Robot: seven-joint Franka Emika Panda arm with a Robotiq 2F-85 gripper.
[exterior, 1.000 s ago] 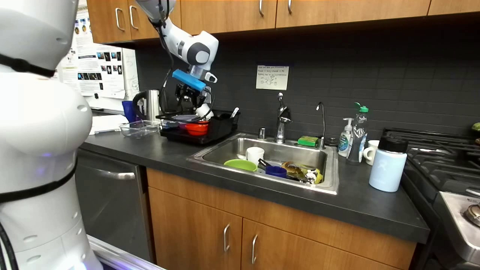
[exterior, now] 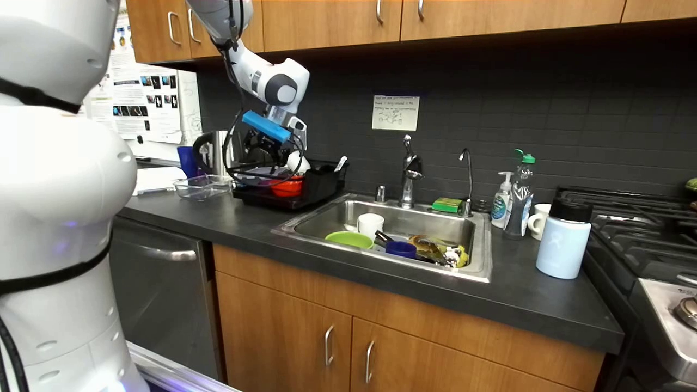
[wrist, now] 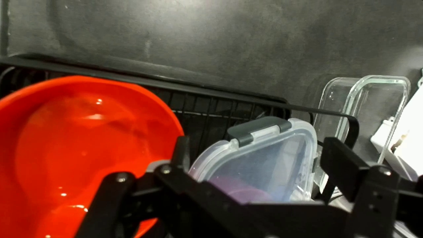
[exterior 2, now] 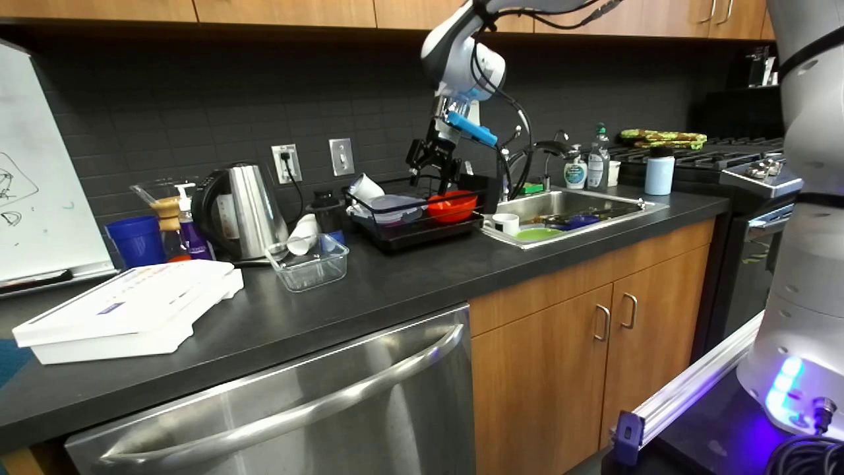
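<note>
My gripper is open above the black dish rack [wrist: 222, 94], one finger on each side in the wrist view. Between and beyond the fingers lies a clear lid with a grey clip [wrist: 259, 152], seen from above, its lower part hidden by the gripper. No contact with it can be made out. An orange-red bowl [wrist: 85, 131] fills the left of that view, partly behind the left finger. In exterior view 2 the gripper [exterior 2: 433, 170] hangs over the rack, left of the bowl [exterior 2: 452, 207]. A white cup [exterior 2: 365, 189] leans at the rack's left end.
A clear glass container [exterior 2: 312, 265] stands on the counter beside the rack, near a steel kettle [exterior 2: 257, 210] and white boxes [exterior 2: 130, 305]. The sink [exterior: 480, 245] holds a white mug [exterior: 370, 224], a green bowl [exterior: 349, 239] and other dishes. The counter front is clear.
In exterior view 1 my gripper and wrist have shifted slightly left and down over the rack. The rack's contents and the sink look the same.
</note>
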